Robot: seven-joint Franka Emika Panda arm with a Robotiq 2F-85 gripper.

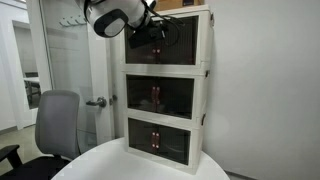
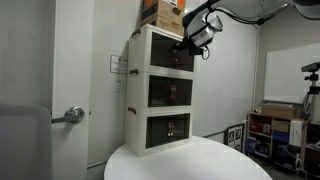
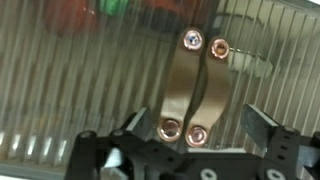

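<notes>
A white cabinet point(image 1: 166, 71) of three stacked tiers with dark ribbed doors stands on the round white table point(image 1: 104, 165). My gripper point(image 1: 151, 38) is up at the top tier's doors, which it partly covers. In the wrist view, two leather strap handles, the left strap point(image 3: 181, 85) and the right strap point(image 3: 213, 92), run side by side, each fixed with round studs. They lie in the space between the wide-apart fingers of my open gripper. Whether a finger touches the door is hard to tell. Both top doors point(image 2: 170, 50) look closed.
The middle doors point(image 2: 168, 92) and bottom doors point(image 2: 166, 129) are closed too. Cardboard boxes point(image 2: 163, 16) sit on the cabinet's top. Blurred red and green items show through the door. An office chair point(image 1: 57, 122) stands left of the table.
</notes>
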